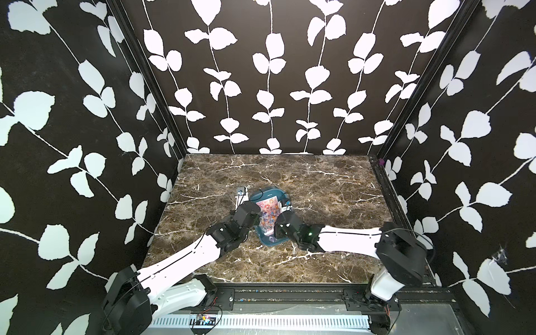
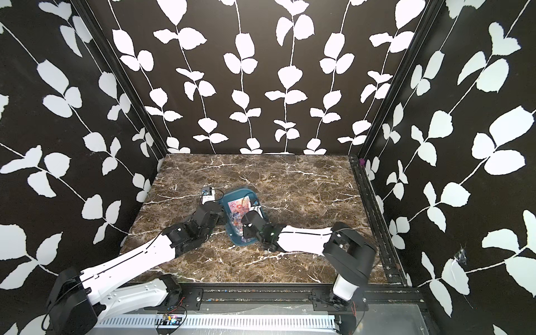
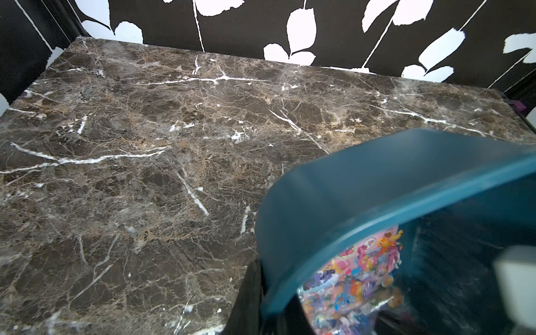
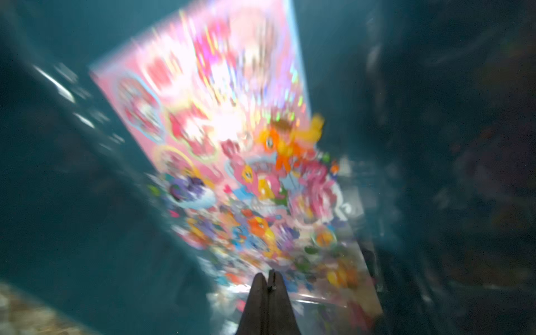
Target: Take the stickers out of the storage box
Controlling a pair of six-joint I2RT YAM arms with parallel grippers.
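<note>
A teal storage box (image 1: 279,192) sits mid-table, holding colourful sticker sheets (image 4: 234,167) with pink, cartoon-covered faces, partly under clear film. My left gripper is shut at the box's left wall; its fingertips are largely hidden by the rim in the left wrist view, so whether the thin wall lies between them is unclear. My right gripper is shut, nothing visible between its fingers, over the lower end of the stickers inside the box. The right wrist view is blurred.
The marble tabletop (image 1: 340,178) is clear behind and beside the box. Patterned walls enclose three sides, with black rails along the front and right edges.
</note>
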